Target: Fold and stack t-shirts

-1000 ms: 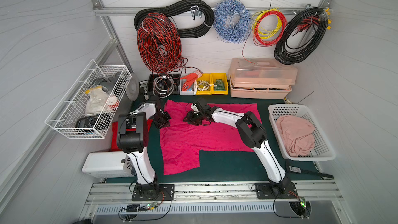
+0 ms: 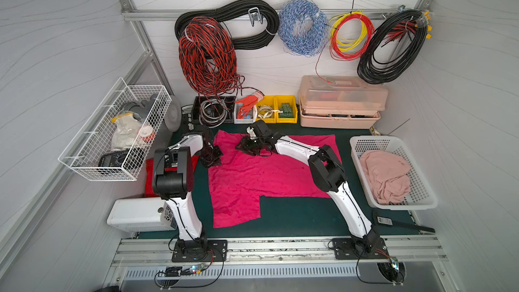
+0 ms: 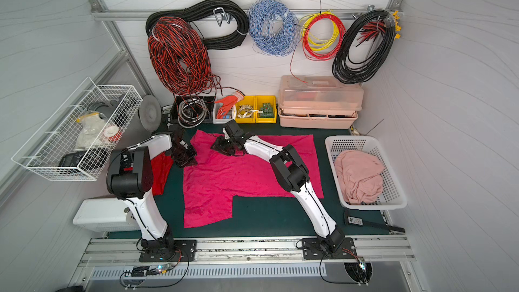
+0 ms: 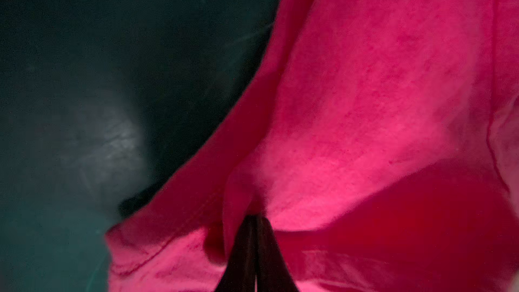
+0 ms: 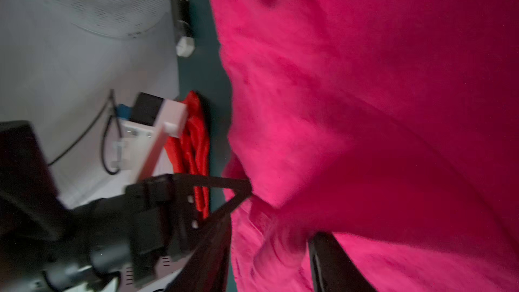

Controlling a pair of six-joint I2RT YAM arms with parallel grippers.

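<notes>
A bright pink-red t-shirt (image 2: 270, 175) lies spread over the dark green table, one sleeve reaching toward the front at the left. At its left edge, my left gripper (image 2: 217, 163) is low on the cloth; in the left wrist view its fingers (image 4: 246, 254) are pressed together where a fold of fabric rises to the tips. My right gripper (image 2: 241, 148) hovers over the upper left part of the shirt. Its fingers (image 5: 208, 262) stand apart in the right wrist view, with raised pink cloth showing behind the gap; contact is unclear.
A white basket (image 2: 424, 186) holding a crumpled pale pink cloth (image 2: 386, 175) stands at the right. Small bins (image 2: 286, 109) and a pink toolbox (image 2: 340, 121) line the back. Red fabric (image 3: 160, 173) lies beneath my left arm. Green table is bare in front of the shirt.
My right gripper shifted slightly left and toward the rear over the shirt. The left arm and the shirt look the same.
</notes>
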